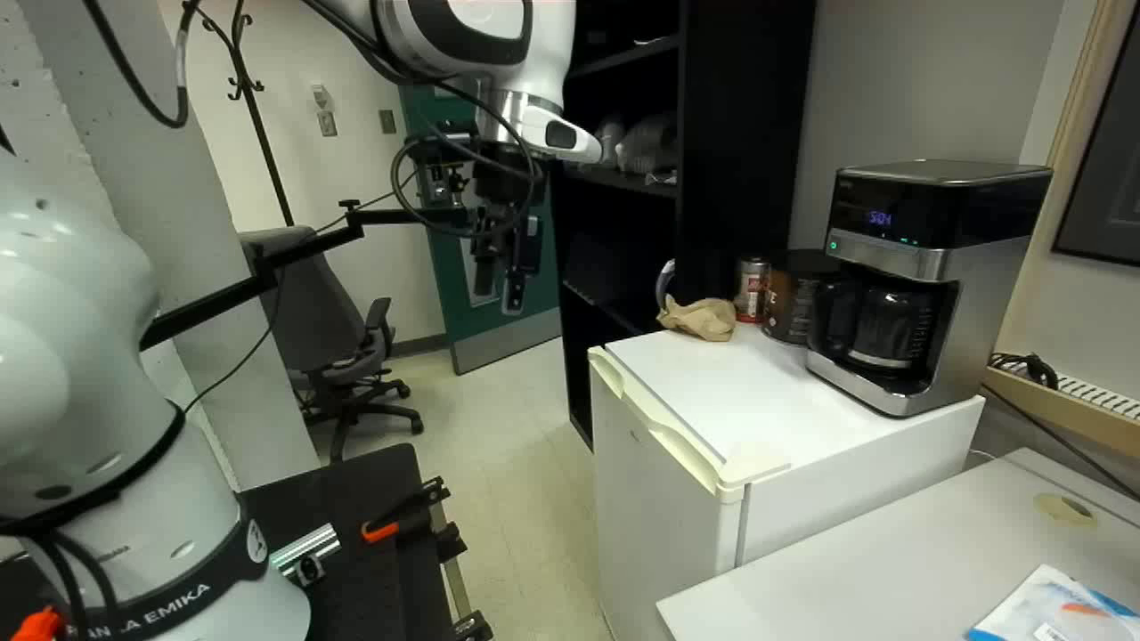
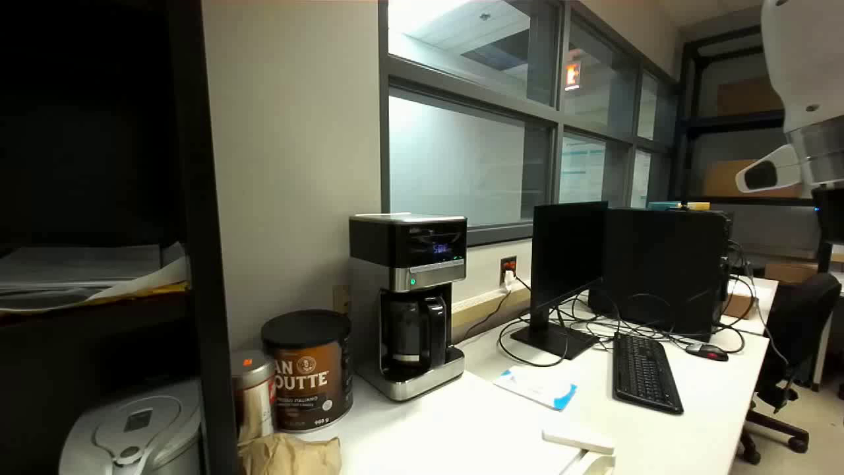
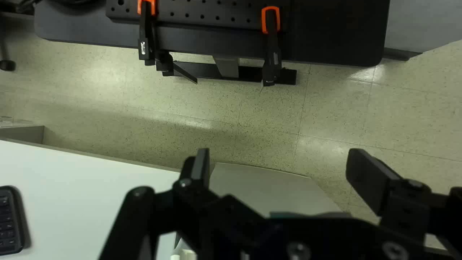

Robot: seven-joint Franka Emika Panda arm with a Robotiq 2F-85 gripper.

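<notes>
My gripper is open in the wrist view, its two black fingers wide apart with floor, a pale surface, part of a white desk and the robot's black table below them. In exterior view 1 the same gripper (image 1: 499, 290) hangs high above the floor, to the left of the white fridge (image 1: 684, 390). On the fridge stands a black and steel coffee maker (image 1: 892, 283), its glass carafe (image 1: 889, 326) seated inside. Beside it are a brown coffee can (image 2: 308, 380), a smaller metal can (image 1: 751, 288) and a crumpled brown paper bag (image 1: 700, 319). The gripper touches none of these.
A white desk (image 2: 589, 411) adjoins the fridge, holding a monitor (image 2: 566, 261), a keyboard (image 2: 645, 372) and a flat packet (image 1: 1058, 609). A dark shelf unit (image 1: 737, 128) rises behind the fridge. Clamps (image 3: 271, 43) stick out from the robot's black table (image 3: 329, 34). Open floor lies between.
</notes>
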